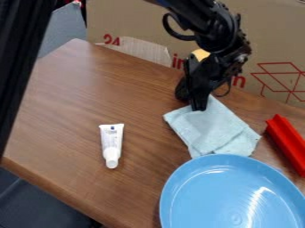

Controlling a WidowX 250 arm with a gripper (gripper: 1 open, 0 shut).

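Note:
My black gripper point(198, 100) reaches down from the top onto the upper edge of a folded pale blue cloth point(215, 134) on the wooden table. Its fingertips sit at the cloth's top corner and look closed; whether any cloth is between them is too small to tell. Behind the gripper is a yellow object point(199, 54), mostly hidden.
A white tube point(112, 141) lies left of the cloth, a red object point(287, 145) to the right, a blue plate point(233, 200) at the front right. A cardboard box stands behind. The table's left part point(71, 98) is clear.

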